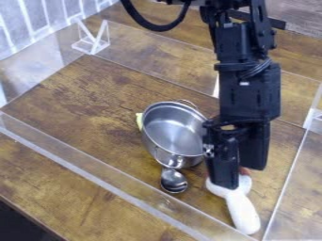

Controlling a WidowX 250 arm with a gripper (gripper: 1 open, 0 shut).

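Note:
My black gripper (233, 151) hangs at the right of the camera view, over the upper end of a white elongated object (236, 207) lying on the wooden table; the gripper is open, though its fingertips are hard to make out. A steel pot (171, 127) stands just left of the gripper, with a shiny metal spoon (174, 181) in front of it. A small yellow-green item (139, 120) is partly hidden behind the pot.
Clear low walls edge the wooden table (75, 122). A white bracket (90, 40) stands at the back left. The left half of the table is free.

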